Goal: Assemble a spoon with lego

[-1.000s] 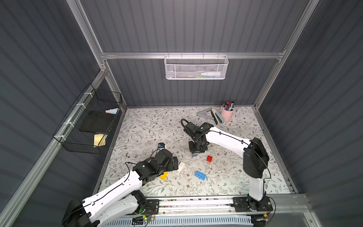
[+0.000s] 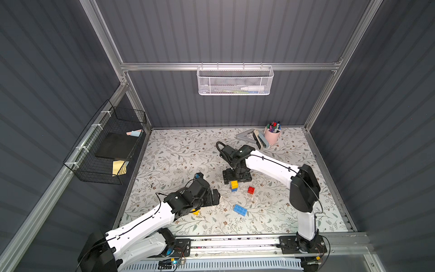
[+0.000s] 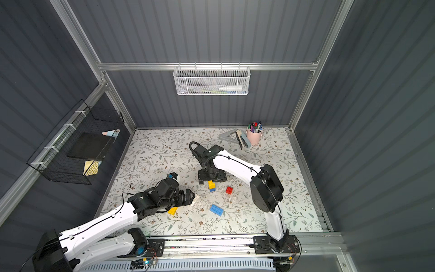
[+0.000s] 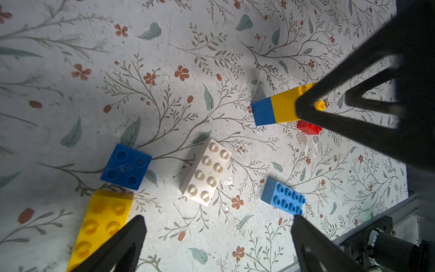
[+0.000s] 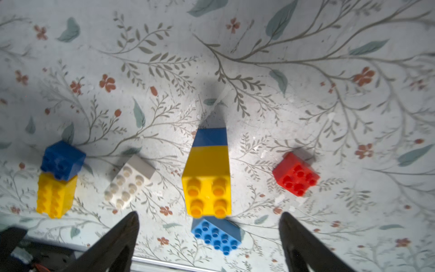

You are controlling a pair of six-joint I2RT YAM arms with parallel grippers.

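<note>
A tower of yellow over dark blue bricks (image 5: 207, 174) stands upright on the table, its yellow studs facing up in the right wrist view. My right gripper is above it, fingers spread on either side and not touching it. Lower down, my left gripper stands open, with a white brick (image 4: 206, 172) beyond its fingers on the table. A dark blue brick (image 4: 126, 166) adjoins a yellow brick (image 4: 102, 222) near the left finger. A light blue brick (image 4: 283, 196) and a red brick (image 5: 295, 174) lie apart on the right side.
A pink pen cup (image 2: 271, 135) and a stapler (image 2: 260, 139) stand at the back right. Black wire baskets (image 2: 108, 145) hang on the left wall. The back left of the table is clear.
My right gripper has opened wider, and more of the yellow tower shows below it. The left gripper has moved slightly right, now hiding the white brick from the top left view.
</note>
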